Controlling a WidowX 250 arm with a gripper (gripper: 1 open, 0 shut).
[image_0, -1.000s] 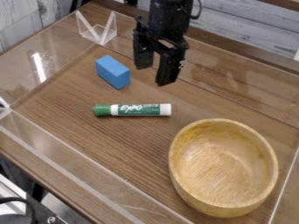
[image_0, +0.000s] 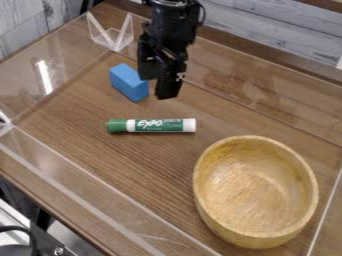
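Observation:
My black gripper (image_0: 162, 74) hangs at the top centre of the camera view, fingers pointing down and open, just right of a blue block (image_0: 128, 83) on the wooden table. No object shows between the fingers. Below it lies a white and green Expo marker (image_0: 151, 126), horizontal on the table. A round beige bowl (image_0: 255, 191) sits at the lower right.
A clear plastic V-shaped object (image_0: 112, 33) stands at the upper left. The table (image_0: 94, 170) is bare at lower left and on the right behind the bowl. Dark items lie beyond its lower-left edge.
My gripper has moved left, toward the blue block. The block, marker and bowl have not moved.

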